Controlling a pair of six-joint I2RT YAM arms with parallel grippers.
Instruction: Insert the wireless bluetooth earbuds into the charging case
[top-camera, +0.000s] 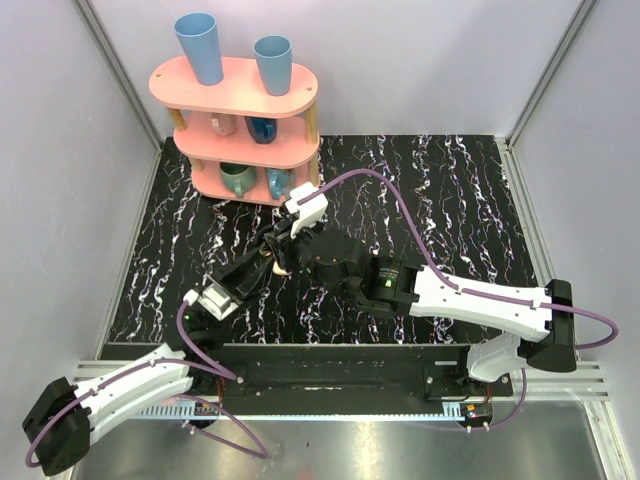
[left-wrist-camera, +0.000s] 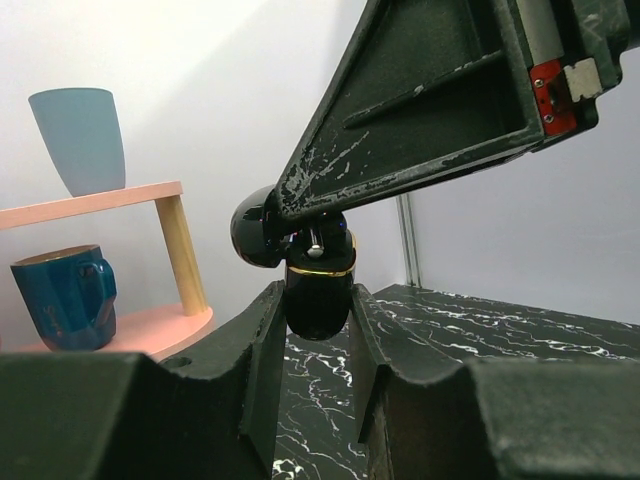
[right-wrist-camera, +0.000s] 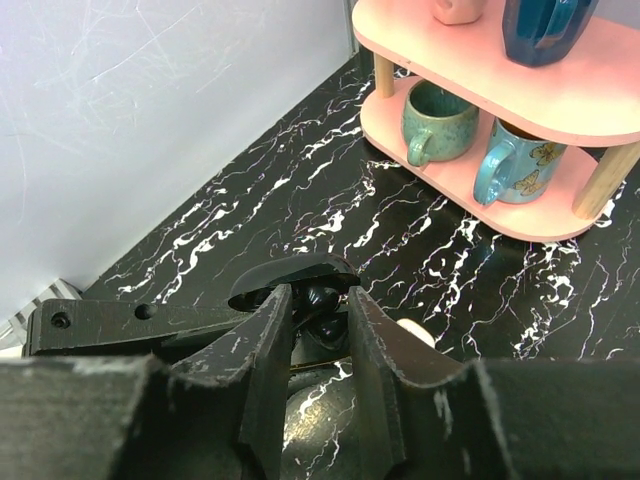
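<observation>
The black charging case (left-wrist-camera: 318, 300), with a gold rim line and its lid up, is held in my left gripper, shut on its base. My right gripper is right over the open case, its fingertips at a small dark glossy piece, apparently an earbud (right-wrist-camera: 318, 298); whether it grips it is unclear. In the left wrist view the right gripper's body covers the upper part of the case. In the top view both grippers meet in the middle over the table, hiding the case.
A pink shelf (top-camera: 235, 85) with cups and mugs stands at the back left. A white round object (right-wrist-camera: 415, 330) is partly visible on the marble table (top-camera: 420, 190) below the grippers. The table's right part is clear.
</observation>
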